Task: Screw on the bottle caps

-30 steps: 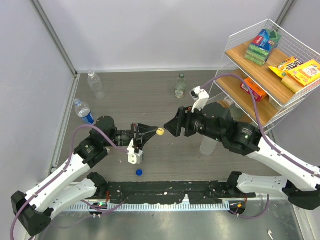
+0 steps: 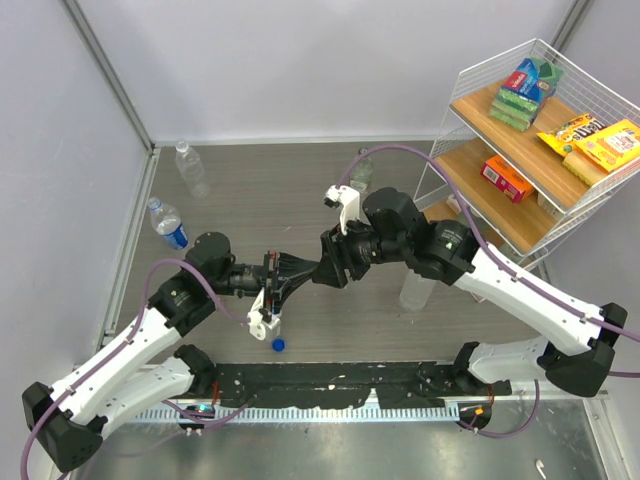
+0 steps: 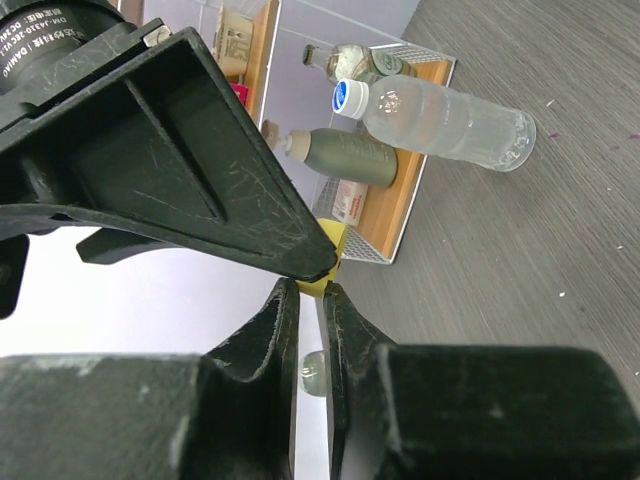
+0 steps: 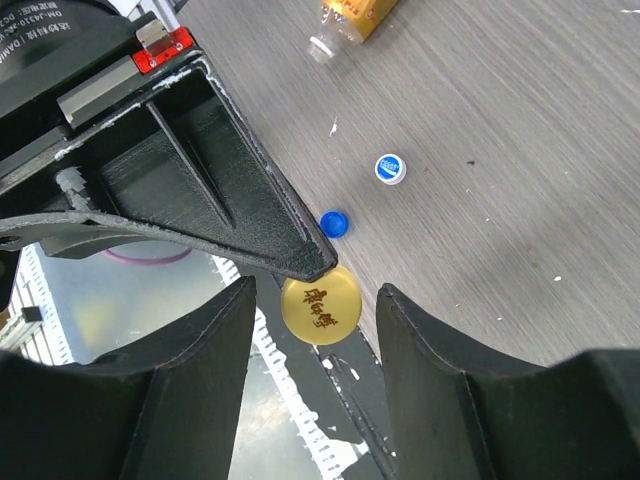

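My left gripper holds a yellow cap at its fingertips, the cap partly behind my right gripper's frame in the left wrist view. My right gripper has its fingers parted around that cap, and the two grippers meet above the table's middle. A blue cap (image 4: 334,224) and a white-and-blue cap (image 4: 390,169) lie on the table (image 4: 520,200). An orange bottle (image 4: 355,20) shows in the right wrist view.
Clear bottles (image 2: 191,170) stand at the left and back, and a plastic bottle (image 3: 450,125) is on the right. A wire shelf with snacks (image 2: 540,150) fills the right back.
My right gripper has moved left until it meets my left gripper at the yellow cap, covering it in the top view. The left gripper has shifted only slightly.
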